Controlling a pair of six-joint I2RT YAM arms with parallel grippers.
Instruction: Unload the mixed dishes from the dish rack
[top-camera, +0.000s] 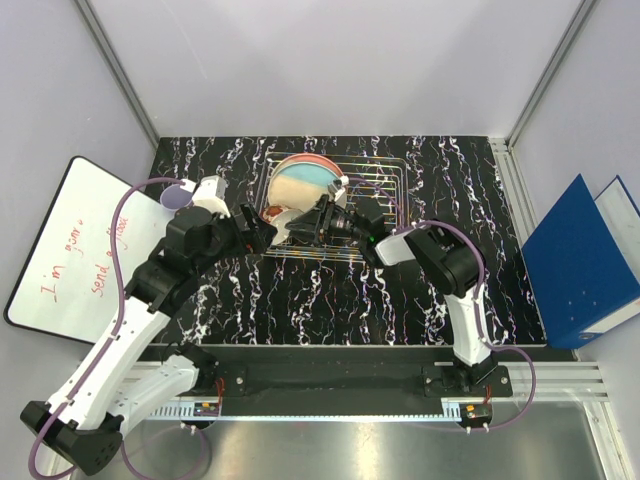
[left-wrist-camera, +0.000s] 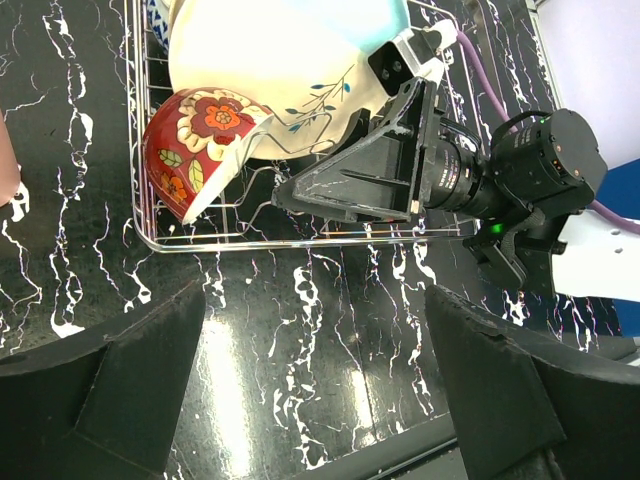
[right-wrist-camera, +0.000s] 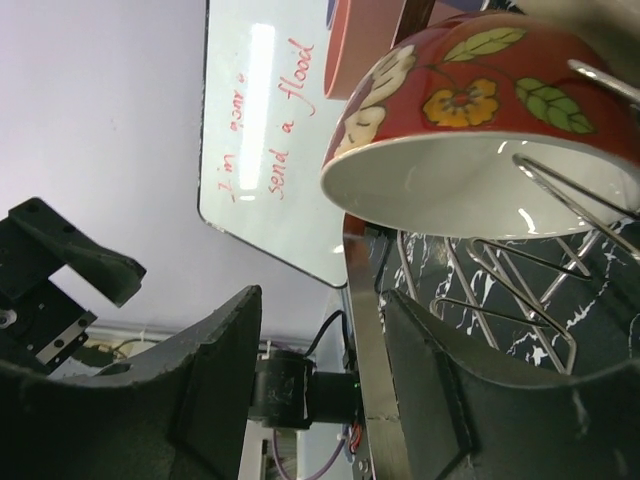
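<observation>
A red floral bowl lies tipped on its side at the left front of the wire dish rack, its white inside facing my right gripper. In the right wrist view the bowl fills the upper right, past the fingertips, with nothing visible between them. Behind it stand plates in cream, blue and pink. My left gripper hangs open beside the rack's left end, above the counter, empty.
A lilac cup sits at the back left by a whiteboard with red writing. A blue folder stands at the right. The front counter is clear.
</observation>
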